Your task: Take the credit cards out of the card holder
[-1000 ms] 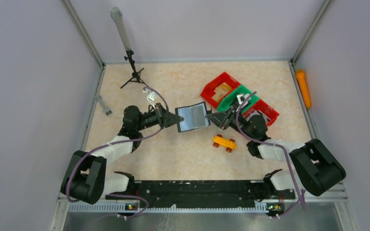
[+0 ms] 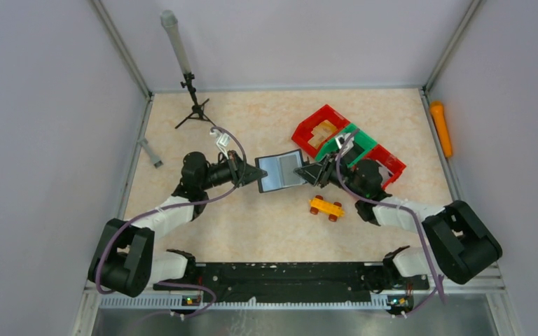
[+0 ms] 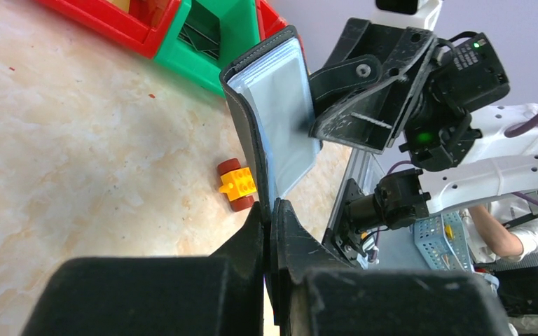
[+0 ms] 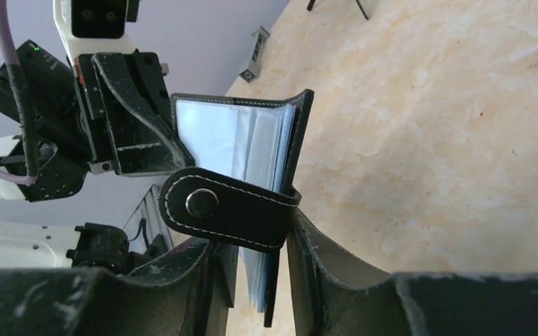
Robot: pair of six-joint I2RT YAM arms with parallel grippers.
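Note:
A black leather card holder (image 2: 270, 175) with clear sleeves (image 4: 259, 147) and a snap strap (image 4: 221, 210) is held up between both grippers. My left gripper (image 2: 252, 175) is shut on its left edge, seen end-on in the left wrist view (image 3: 274, 224). My right gripper is at the strap side, its fingers partly apart on either side of the holder's edge and sleeves; whether they press on it I cannot tell.
Red and green bins (image 2: 315, 126) stand at the back right. A yellow toy car (image 2: 326, 207) lies below the holder. A tripod stand (image 2: 196, 108) is at the back left.
My right arm has shifted slightly over the last second, its wrist turning and moving a little. The left gripper and holder are nearly unchanged.

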